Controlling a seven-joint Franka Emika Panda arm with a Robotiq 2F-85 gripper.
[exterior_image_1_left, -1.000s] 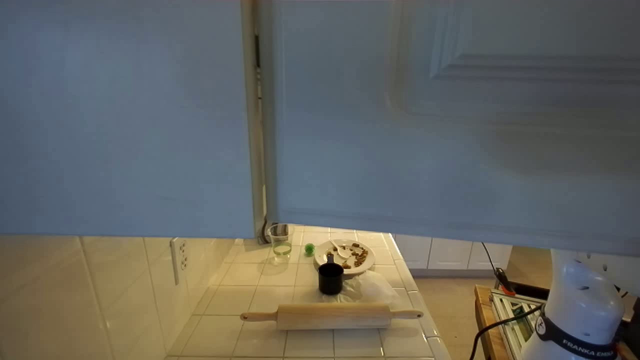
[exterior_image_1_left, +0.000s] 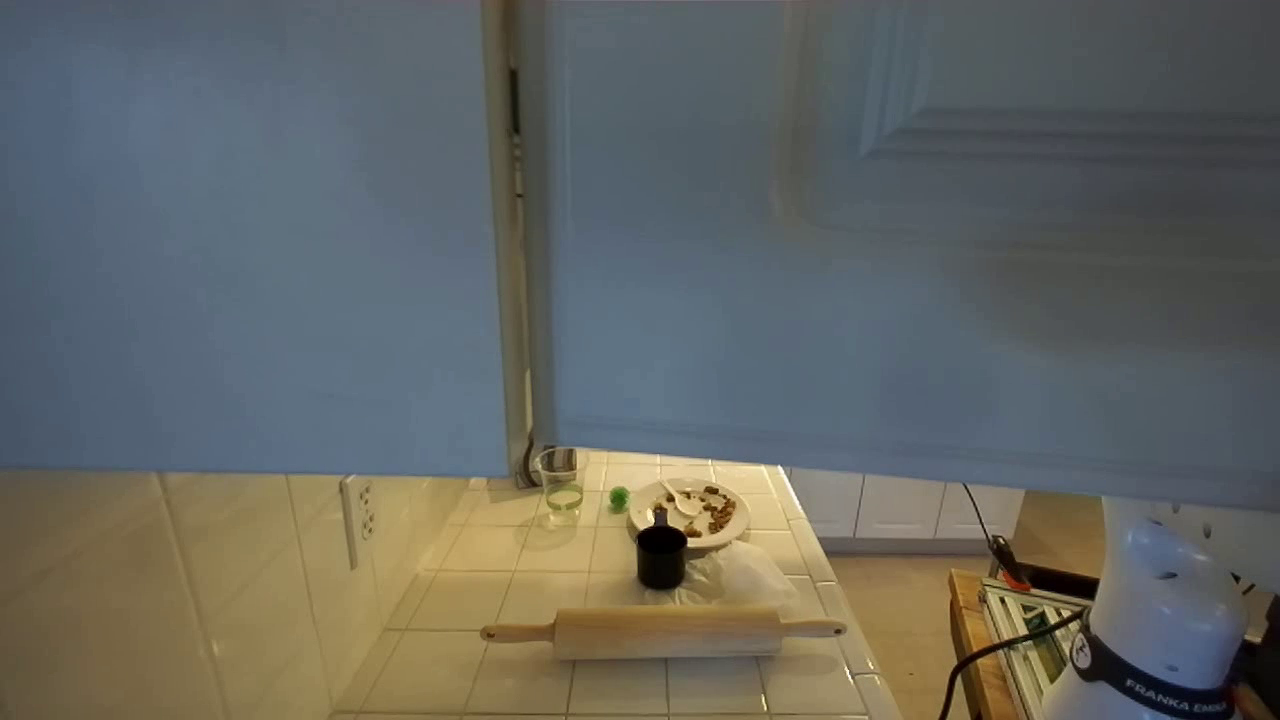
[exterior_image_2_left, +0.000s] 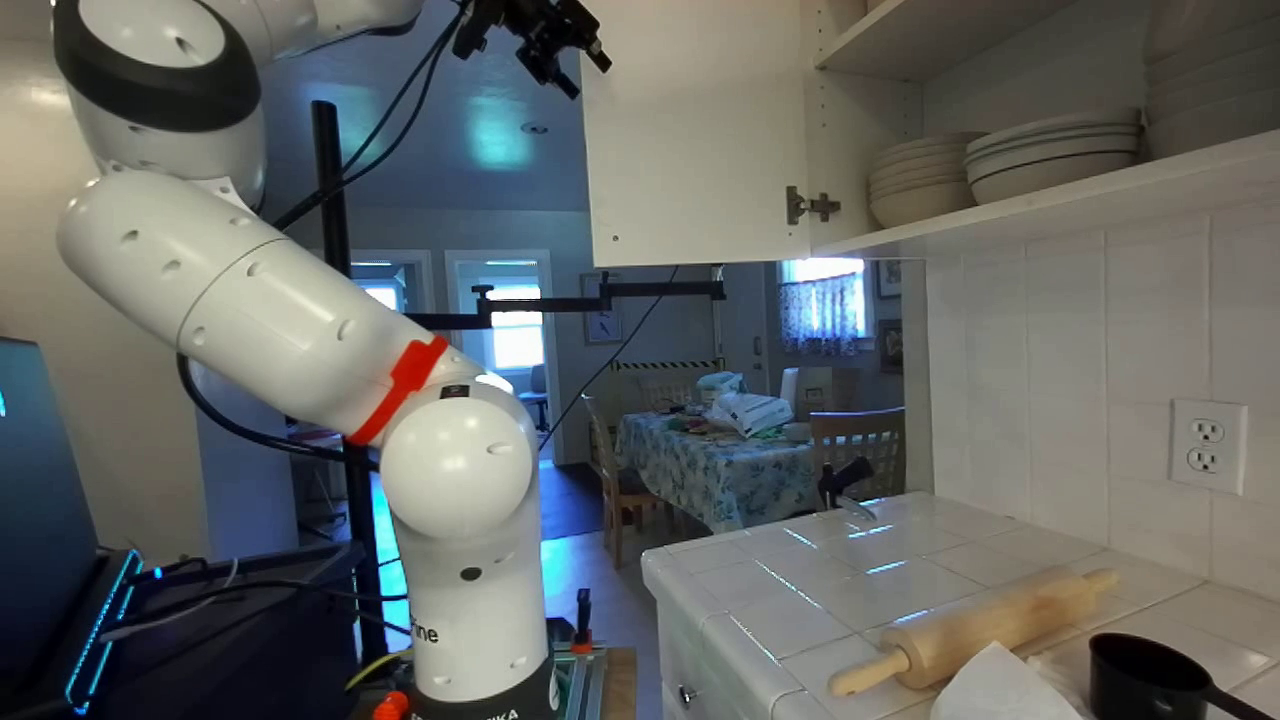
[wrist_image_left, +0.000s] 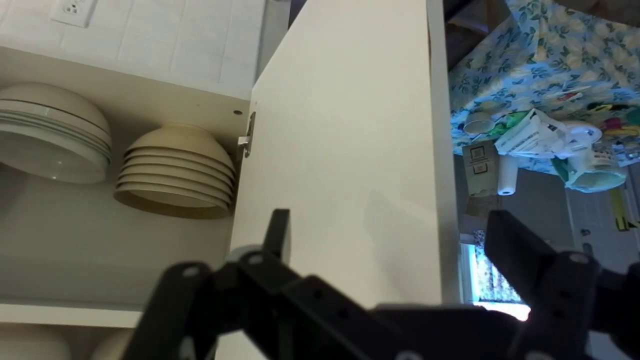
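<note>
My gripper (exterior_image_2_left: 584, 72) is raised high at the top of exterior view 2, beside the free edge of a white cabinet door (exterior_image_2_left: 702, 144). The door stands swung open on its hinge. From the wrist, the door's long edge (wrist_image_left: 442, 198) passes between the two spread fingers of the open gripper. Nothing is held, and whether a finger touches the door I cannot tell. Inside the cabinet, stacked bowls (wrist_image_left: 174, 171) sit on the shelf. In exterior view 1 the door (exterior_image_1_left: 912, 264) hides the gripper and most of the arm.
Below, the tiled counter carries a rolling pin (exterior_image_1_left: 666, 632), a black measuring cup (exterior_image_1_left: 661, 562), a plate of food bits (exterior_image_1_left: 734, 494) with a white spoon, a clear cup (exterior_image_1_left: 560, 492) and a green ball (exterior_image_1_left: 619, 498). A cloth-covered table (exterior_image_2_left: 702, 462) stands farther back.
</note>
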